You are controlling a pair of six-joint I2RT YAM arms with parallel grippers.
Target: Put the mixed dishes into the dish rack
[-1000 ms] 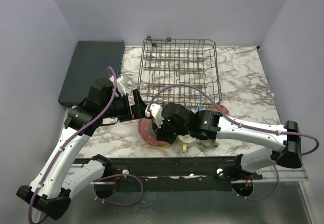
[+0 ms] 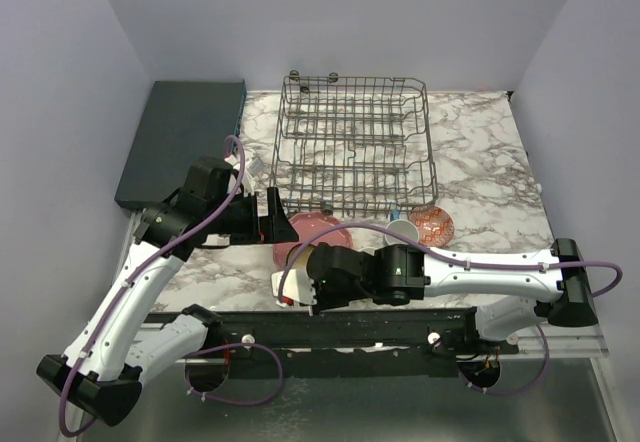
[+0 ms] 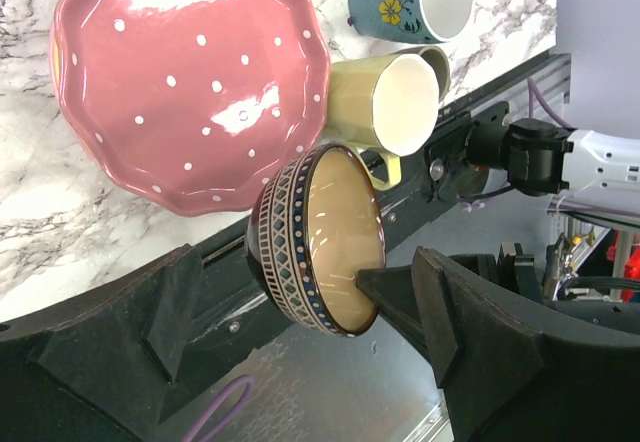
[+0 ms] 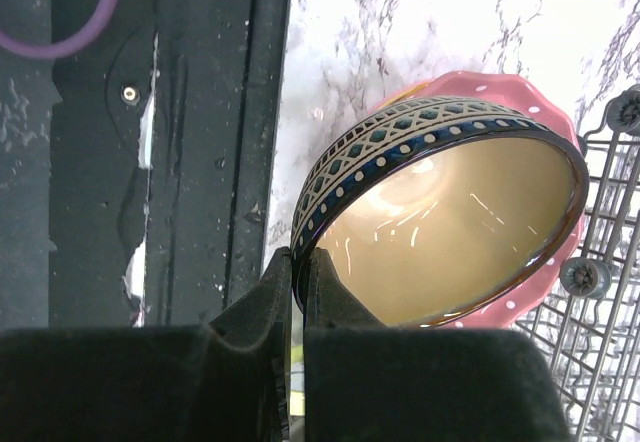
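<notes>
A cream bowl with a dark patterned outside (image 4: 450, 222) is tilted on its side in the air, and my right gripper is shut on its rim. In the left wrist view, the bowl (image 3: 320, 240) hangs in front of my left gripper, which stands open and apart from it. Beneath lies a pink, white-dotted plate (image 3: 190, 82) with a wavy rim. Beside it are a yellow mug (image 3: 375, 102) standing upright and a blue flowered mug (image 3: 395, 2). The wire dish rack (image 2: 352, 152) looks empty.
A patterned orange dish (image 2: 433, 226) lies right of the mugs, near the rack's front. A dark flat box (image 2: 180, 142) stands at the left. The marble counter (image 2: 480, 152) right of the rack is clear.
My right gripper has moved towards the counter's front edge, uncovering the pink plate's back part. The left gripper has shifted slightly and turned.
</notes>
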